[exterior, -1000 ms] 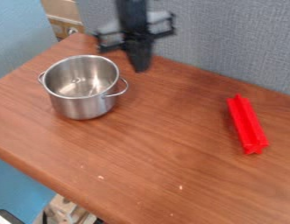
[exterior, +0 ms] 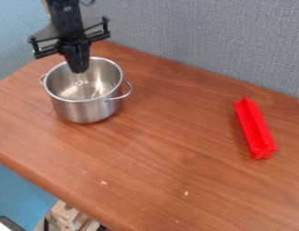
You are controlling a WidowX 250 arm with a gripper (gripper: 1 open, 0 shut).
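A steel pot (exterior: 87, 106) with two side handles sits at the left of the wooden table. Above it my dark gripper (exterior: 78, 67) points down, its tips at the pot's opening over the back half. The fingers look shut, with nothing visible between them. A red bar-shaped object (exterior: 256, 128) lies apart on the right side of the table.
The wooden table (exterior: 176, 180) is bare between pot and red object and across the front. A grey textured wall (exterior: 212, 36) runs along the back. The table's edge cuts across the lower left.
My gripper has moved left and toward the pot, from the area right of it to over its opening. The pot and red object are unmoved.
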